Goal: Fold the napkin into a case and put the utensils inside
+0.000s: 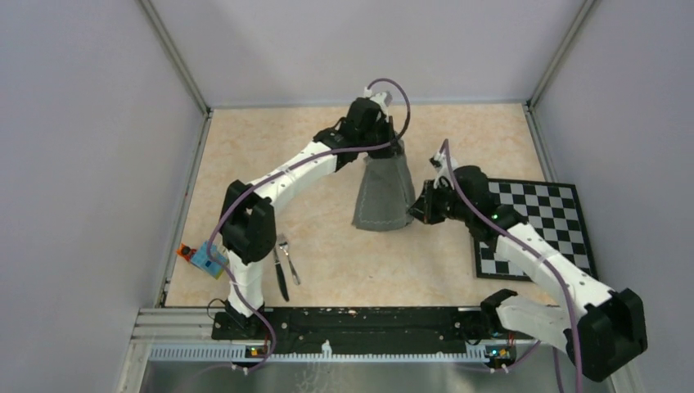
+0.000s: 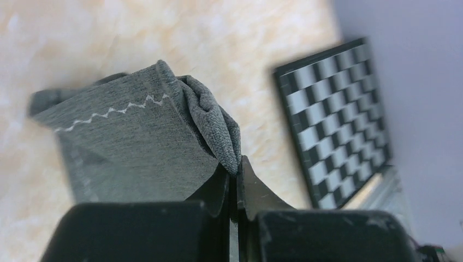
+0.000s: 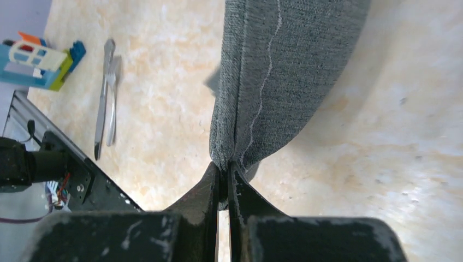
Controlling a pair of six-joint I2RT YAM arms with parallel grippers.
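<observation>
The grey napkin point(image 1: 380, 192) hangs stretched between both grippers in the middle of the table, partly raised. My left gripper is shut on one upper corner of it, where the cloth is bunched between the fingertips. My right gripper is shut on another corner, with a folded edge running up from its fingers. A knife point(image 1: 281, 278) and a fork point(image 1: 290, 262) lie at the front left, also visible in the right wrist view as knife point(image 3: 101, 103) and fork point(image 3: 112, 98).
A black-and-white checkerboard point(image 1: 548, 213) occupies the right side. A small blue toy piece point(image 1: 209, 258) sits at the front left. Bare table shows at the back and in the front middle.
</observation>
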